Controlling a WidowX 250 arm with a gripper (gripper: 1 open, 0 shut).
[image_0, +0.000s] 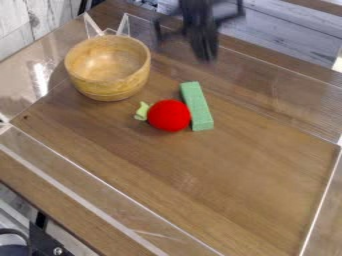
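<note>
A wooden bowl (107, 72) sits at the upper left of the table. Right of and below it lie a red round object (171, 117) with a pale green tip and, alongside, a green block (197, 105). My gripper (201, 40) is a dark blur at the top of the view, above and apart from these; its fingers cannot be made out.
The front and right of the wooden table are clear. A white wire-like shape (94, 27) stands behind the bowl. The table's edges show at left and right.
</note>
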